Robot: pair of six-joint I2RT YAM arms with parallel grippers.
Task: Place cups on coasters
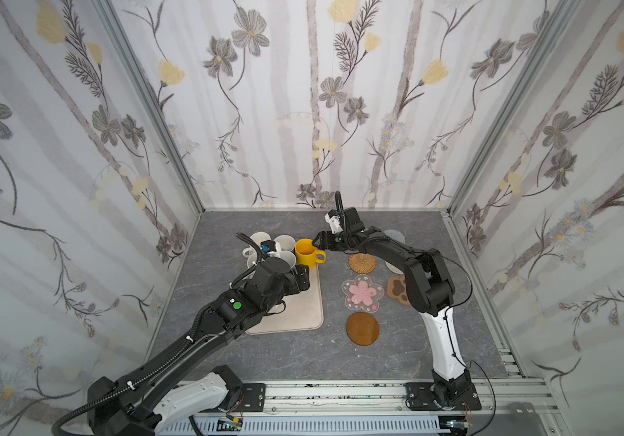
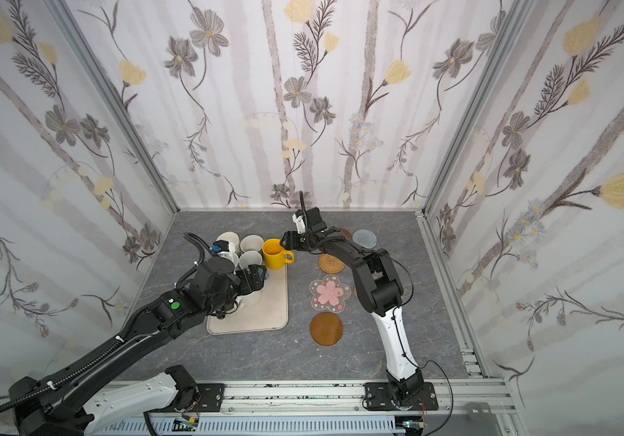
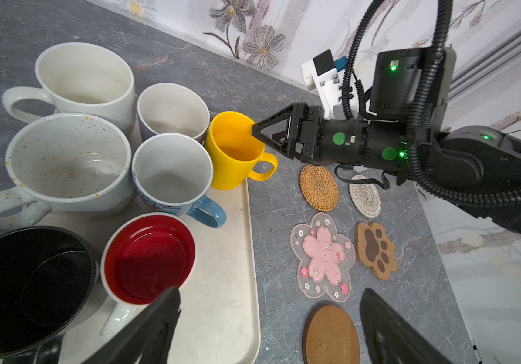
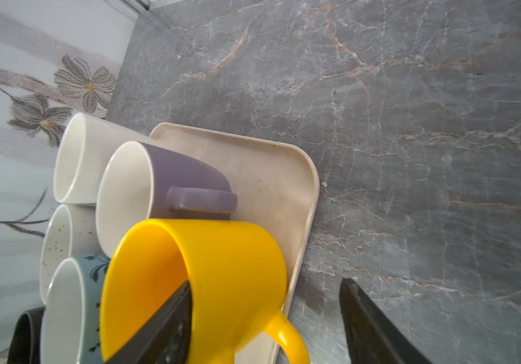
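Note:
The yellow cup (image 3: 231, 166) stands at the tray's right back corner. My right gripper is at it, fingers apart, one at the rim and the other outside; I cannot tell whether they touch it. My left gripper hangs open over the tray's front. Coasters lie to the right: woven (image 3: 318, 187), pink flower (image 3: 324, 261), paw (image 3: 375, 245), wooden (image 3: 330, 342), patterned (image 3: 364, 197) and pale blue (image 2: 364, 237).
The cream tray (image 3: 230, 291) holds several other cups, among them red (image 3: 148, 254), black (image 3: 29, 285), speckled (image 3: 66, 163) and blue (image 3: 172, 170). Bare table lies along the back and right front.

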